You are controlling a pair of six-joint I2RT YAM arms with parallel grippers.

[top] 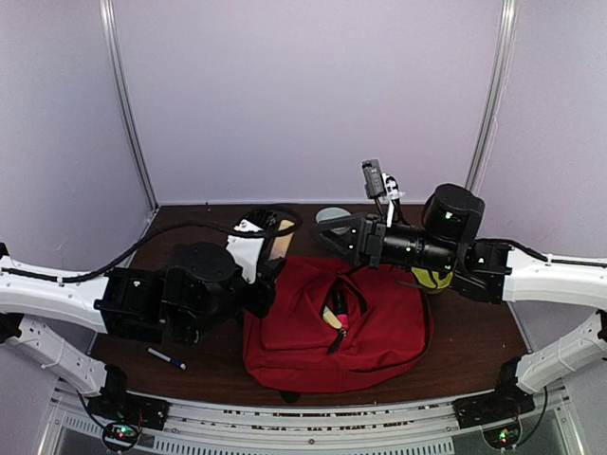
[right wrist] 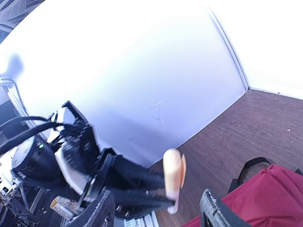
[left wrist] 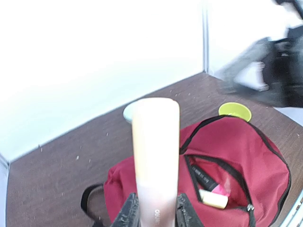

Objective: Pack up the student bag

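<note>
My left gripper is shut on a cream-and-white stick [left wrist: 155, 142], which points upward above the bag's left back part. The red bag [top: 294, 355] lies with its front pocket unzipped. Inside that pocket are a pink-and-black marker [left wrist: 203, 177] and another cream-ended stick [left wrist: 213, 199]. My right gripper is open and empty, raised over the bag's back edge and facing the left one. In the right wrist view, the held stick [right wrist: 172, 172] appears beyond the right fingers [right wrist: 102, 208], apart from them.
A blue-and-white pen [top: 168, 358] lies on the table left of the bag. Behind the bag, a pale bowl [top: 332, 214] is partly covered by the right gripper. A yellow-green bowl [top: 433, 280] sits at the bag's right. Bare table [left wrist: 57, 175] shows behind and left.
</note>
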